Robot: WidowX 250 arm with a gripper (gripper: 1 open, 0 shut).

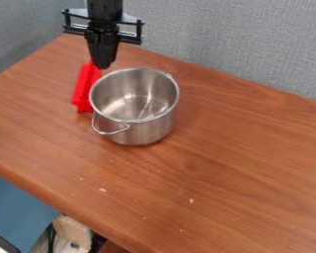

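A stainless steel pot [134,119] with side handles stands on the wooden table [227,178], left of the middle of the view. A red object [84,87] lies just left of and behind it, partly beside the pot's rim. My gripper [103,63] hangs above the red object's far end, behind the pot, its dark fingers shut. I see nothing between them, though they are small and dark.
Grey padded walls [240,40] bound the table at the back and left. The right and front of the table are clear. Beyond the front left edge show a blue surface and some small objects on the floor.
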